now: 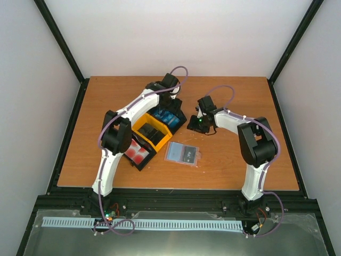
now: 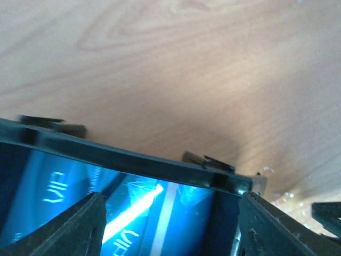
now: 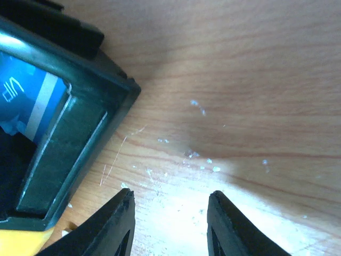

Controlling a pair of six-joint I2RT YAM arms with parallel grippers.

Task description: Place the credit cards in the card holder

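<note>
My left gripper (image 1: 173,101) hangs over the back end of the black and yellow case (image 1: 144,126), which holds blue cards (image 2: 133,213). In the left wrist view its fingertips (image 2: 85,218) stand apart over the blue cards, with the case's rim just beyond. My right gripper is open above bare wood, to the right of the case's corner (image 3: 96,117). The flat clear card holder (image 1: 181,153), with a light blue and a grey card side, lies in front of the case. Red cards (image 1: 136,153) sit in the case's near compartment.
The wooden table (image 1: 256,106) is clear at the left, at the back and to the right of the case, apart from my two arms. Black frame bars and white walls bound the workspace.
</note>
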